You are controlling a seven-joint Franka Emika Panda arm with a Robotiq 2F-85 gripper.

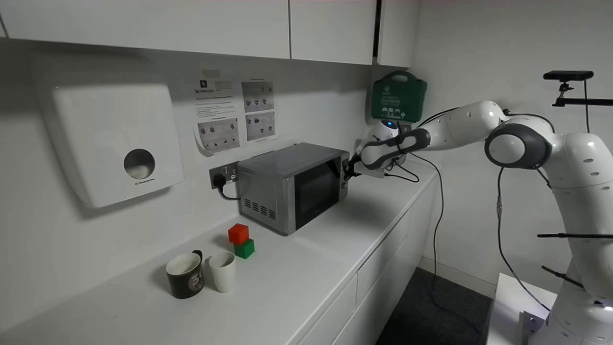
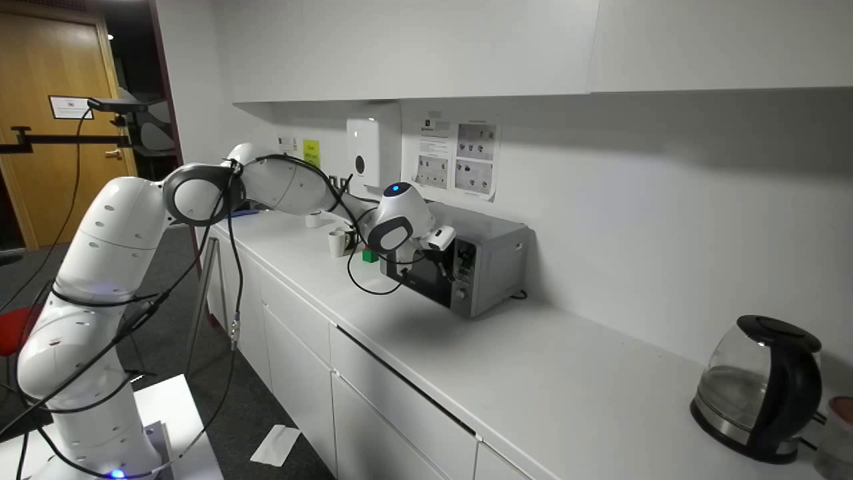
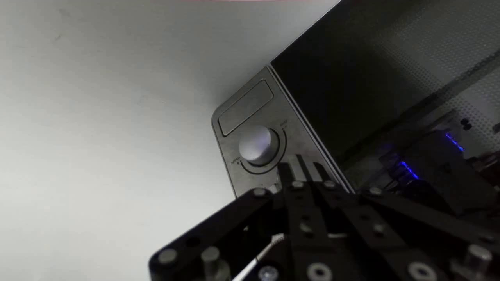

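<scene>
The grey microwave (image 1: pixel 270 164) stands on the white counter with its dark-windowed door closed. Its control panel (image 3: pixel 241 112) fills the middle of the wrist view, where a round silver knob (image 3: pixel 255 144) is in plain sight. My gripper has its fingers together, their tips in front of the panel just below and right of that knob. Whether they touch the panel cannot be made out. In exterior view 2 the gripper (image 2: pixel 448 265) is at the panel's upper part, above a lower knob (image 2: pixel 461 293).
A red block (image 1: pixel 238 233) rests on a green block (image 1: pixel 244 249), near a black mug (image 1: pixel 187 281) and a white mug (image 1: pixel 223 273). A glass kettle (image 2: pixel 744 392) occupies the counter's other end. Between microwave and kettle the counter is bare. Cables hang from the arm.
</scene>
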